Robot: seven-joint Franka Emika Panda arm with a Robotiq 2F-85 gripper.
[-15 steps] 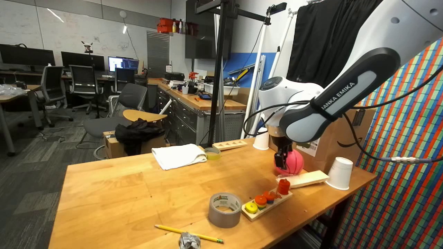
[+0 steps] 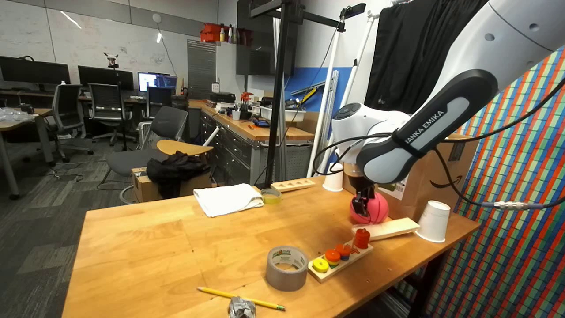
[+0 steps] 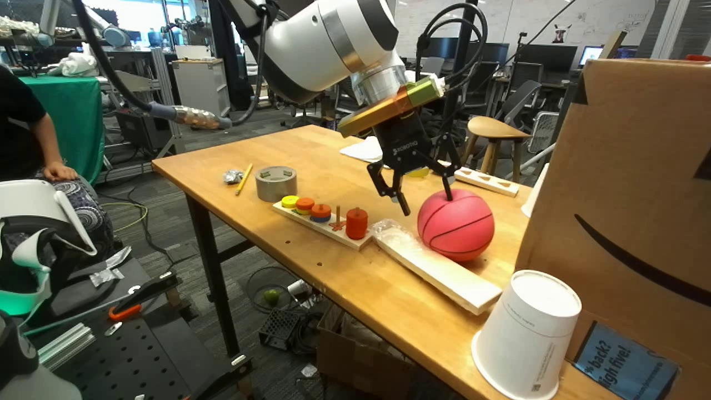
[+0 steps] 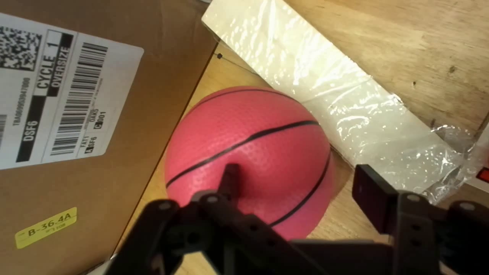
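Note:
A pink ball [image 3: 456, 225] with black seams rests on the table between a cardboard box and a plastic-wrapped wooden block. My gripper [image 3: 427, 203] is over its near side, tilted, with its fingers apart. In the wrist view, one of the fingers [image 4: 229, 181] overlaps the upper surface of the ball [image 4: 256, 137], while the other finger stands off to its side, above the tabletop. Whether the first fingertip presses on the ball cannot be made out. Nothing is held between the two fingers. In exterior view 1 the gripper partly covers the ball [image 2: 377, 207].
The wrapped block [image 3: 436, 266] lies close against the ball, and the large box [image 3: 620, 173] stands behind it. Nearby are a peg board with colored rings [image 3: 326, 226], an upturned white cup [image 3: 530, 333] and grey tape [image 3: 276, 184]. The table's left half in exterior view 1 is largely clear.
The arm has shifted slightly, and my gripper now overlaps the ball more in exterior view 1. The ball appears displaced very slightly to the right; the other objects have stayed put.

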